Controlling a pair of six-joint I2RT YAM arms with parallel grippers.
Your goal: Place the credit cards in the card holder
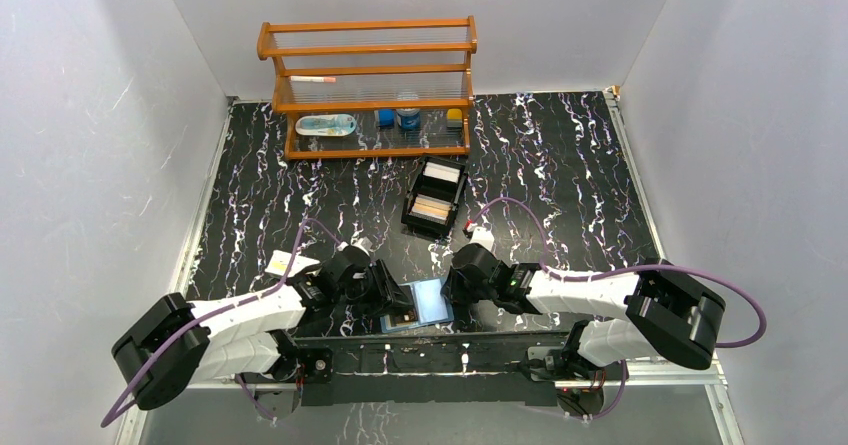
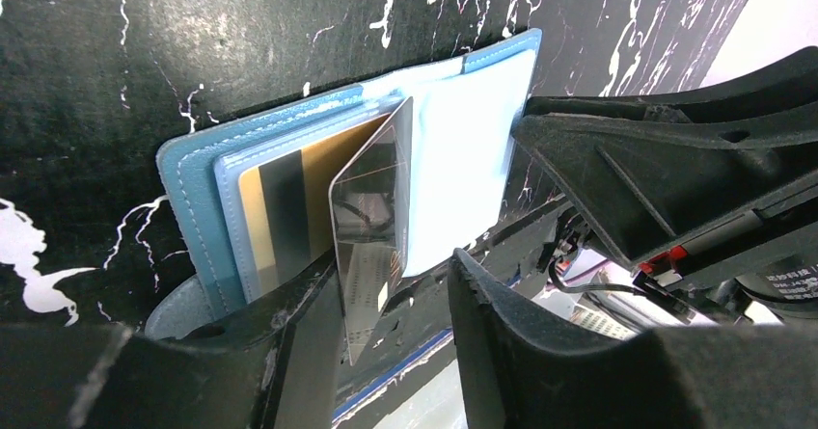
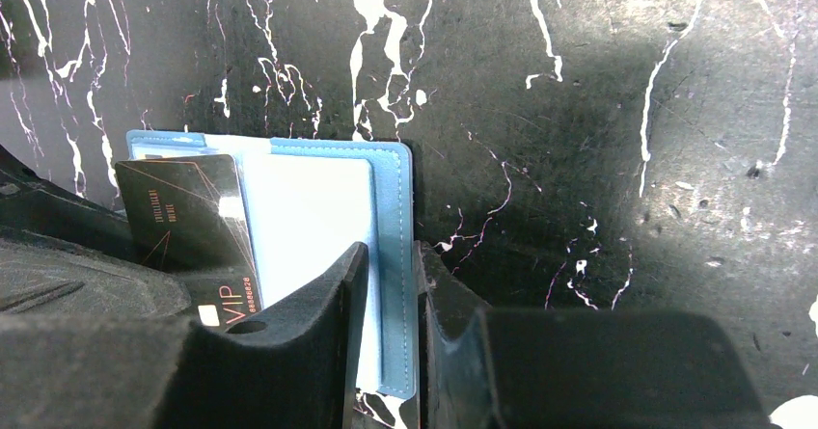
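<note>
The blue card holder (image 2: 193, 198) lies spread out near the table's front edge. A gold-and-black card (image 2: 275, 207) sits in its left side. Over that, a dark card is tilted up off the holder; its face with "VIP" print (image 3: 188, 222) shows in the right wrist view. My left gripper is open, its fingers on either side of the tilted card's lower part. At the holder's right edge, my right gripper is partly open, with the blue border between its fingers.
Behind the holder stands an open black case (image 1: 435, 197) with cards inside. A white item (image 1: 290, 263) lies behind the left arm. The wooden rack (image 1: 370, 103) is at the back. Free table lies to the right.
</note>
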